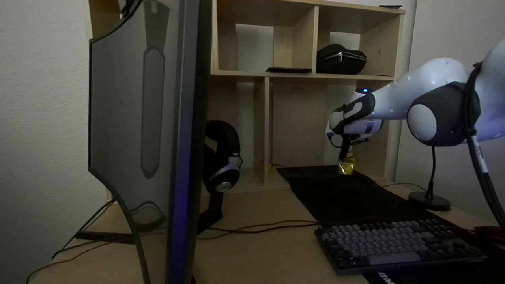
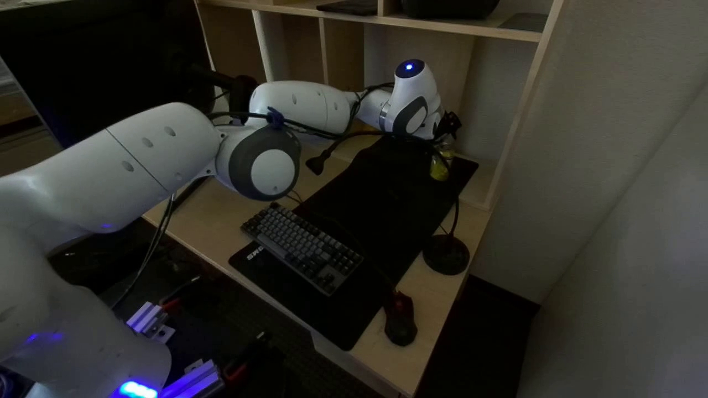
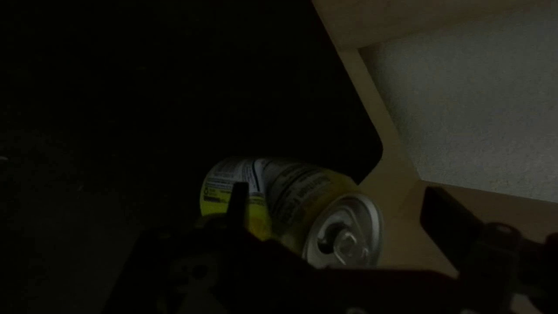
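Observation:
A dented yellow and silver can (image 3: pixel 293 204) stands at the far end of the black desk mat (image 2: pixel 371 212), its opened top turned toward the wrist camera. My gripper is open above it, with a dark finger (image 3: pixel 238 201) overlapping the can's side in the wrist view. The other finger (image 3: pixel 450 222) is clear of the can, to the right. In exterior view 1 the gripper (image 1: pixel 344 154) comes down in front of the can (image 1: pixel 346 165), hiding part of it. Whether a finger touches the can is too dark to tell.
Close behind the can rises the wooden shelf (image 1: pixel 296 137). A keyboard (image 2: pixel 302 246), a mouse (image 2: pixel 400 319) and a round black stand (image 2: pixel 446 254) occupy the nearer desk. Between keyboard and can the mat is clear. A monitor (image 1: pixel 137 109) fills the left.

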